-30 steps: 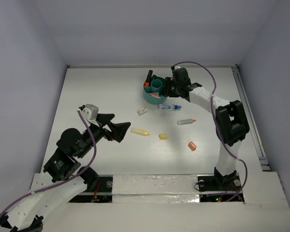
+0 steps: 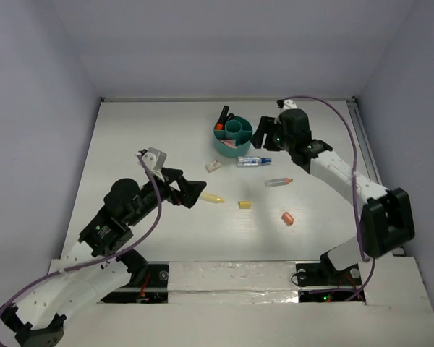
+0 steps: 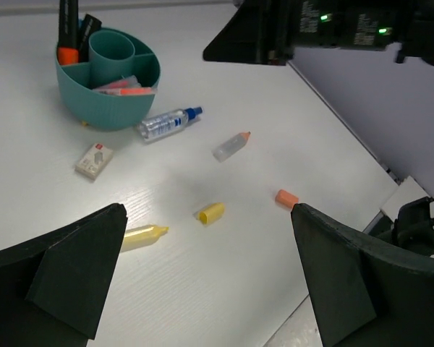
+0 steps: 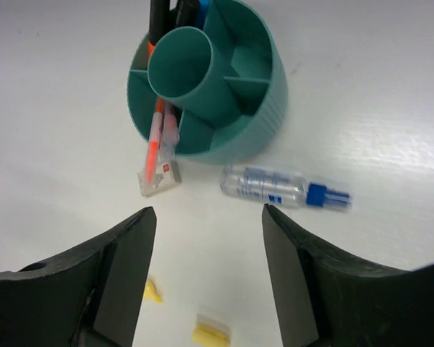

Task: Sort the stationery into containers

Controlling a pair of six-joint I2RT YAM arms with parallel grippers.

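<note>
A teal divided holder (image 2: 231, 144) holds black-and-orange pens (image 3: 68, 32) and pink pens (image 4: 155, 137). Outside it lie a clear bottle with blue cap (image 2: 249, 161), a white eraser (image 2: 213, 165), a grey marker (image 2: 277, 182), a yellow marker (image 2: 211, 198), a yellow cap (image 2: 244, 204) and an orange cap (image 2: 287, 217). My left gripper (image 2: 186, 191) stands open over the table, left of the yellow marker, empty. My right gripper (image 2: 261, 134) is open just right of the holder, with nothing between its fingers.
The white table (image 2: 137, 123) has free room on its left and far right. Grey walls (image 2: 36, 108) bound it at the sides and back.
My right gripper has drawn back rightward from the holder toward the viewer and its fingers look wider apart. My left gripper has moved slightly right and up in the top view.
</note>
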